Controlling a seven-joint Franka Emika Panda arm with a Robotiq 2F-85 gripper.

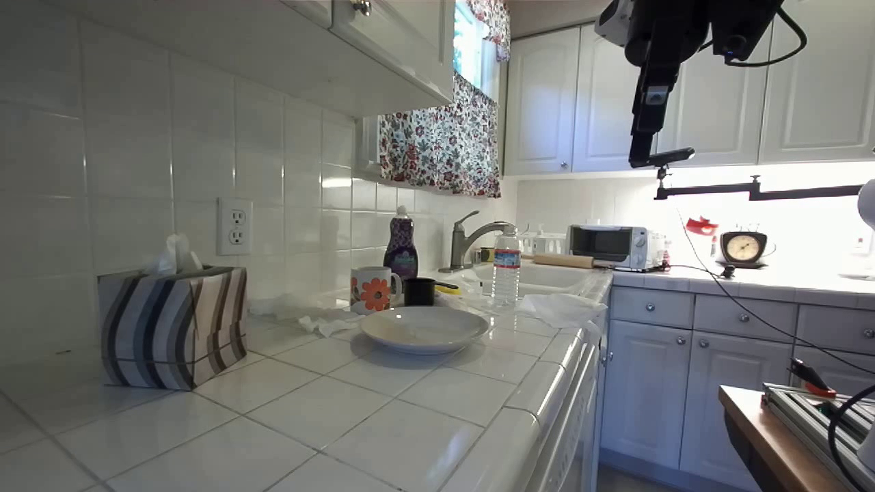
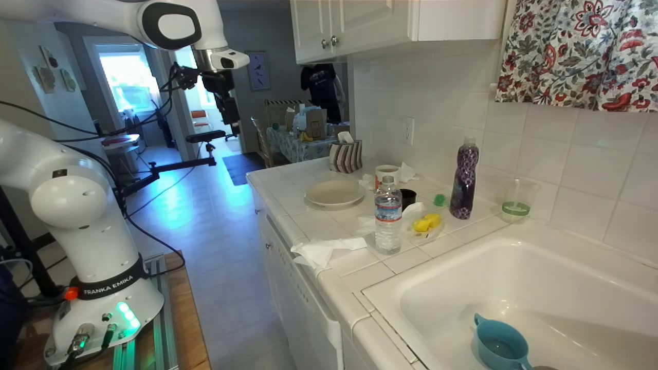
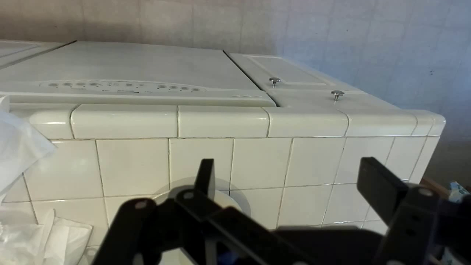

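Observation:
My gripper is open, its two fingers wide apart and counter tiles and part of a plate visible between and below them. In exterior view 1 it hangs high at the upper right, well clear of the counter. A white plate (image 1: 424, 328) lies empty on the tiled counter; in the wrist view the left finger partly covers it. Behind the plate stand a flowered mug (image 1: 371, 290) and a small black cup (image 1: 419, 292). A clear water bottle (image 2: 388, 216) stands upright nearer the sink, beside a yellow item (image 2: 426, 222) on what looks like a small clear dish.
A striped tissue box (image 1: 173, 326) sits by the wall. Crumpled white paper (image 2: 327, 250) lies at the counter's front edge. A purple soap bottle (image 2: 465, 179) and a clear cup (image 2: 516, 200) stand near the sink (image 2: 524, 246), which holds a blue cup (image 2: 500, 345).

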